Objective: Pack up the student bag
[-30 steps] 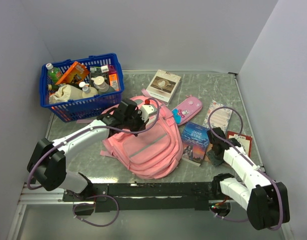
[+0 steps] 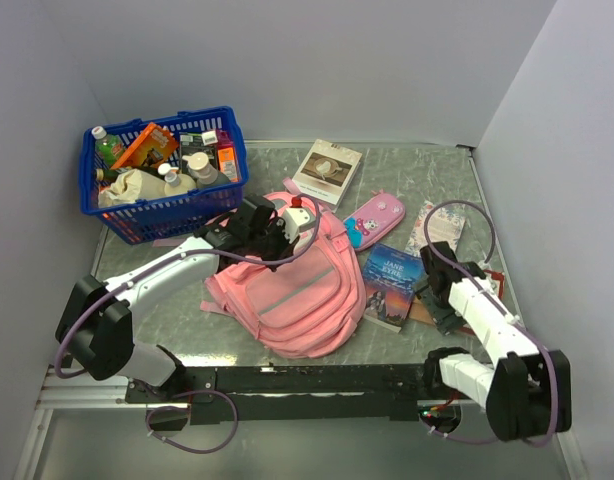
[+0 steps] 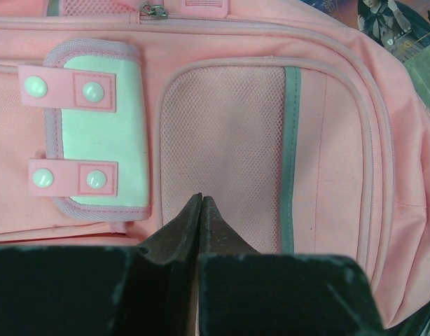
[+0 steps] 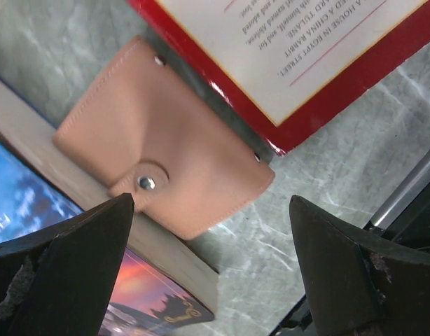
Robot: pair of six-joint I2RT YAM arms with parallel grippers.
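The pink backpack (image 2: 299, 292) lies flat in the middle of the table. Over its upper part my left gripper is shut, with nothing showing between its fingers. At the right, my right gripper stands open above a tan snap pouch (image 4: 180, 147). That pouch lies between the thick Jane Eyre book (image 2: 390, 282) and a red-edged book (image 4: 285, 133), its lower-left side against the Jane Eyre book's pages. A pink pencil case (image 2: 377, 218), a white-covered book (image 2: 327, 170) and a floral notebook (image 2: 442, 222) lie farther back.
A blue basket (image 2: 165, 222) full of bottles and packets stands at the back left. Walls close in the table at the back and sides. Bare table shows at the front left and between the items on the right.
My right arm has shifted a little over the right-hand items. The left arm and the objects on the table stay as they were.
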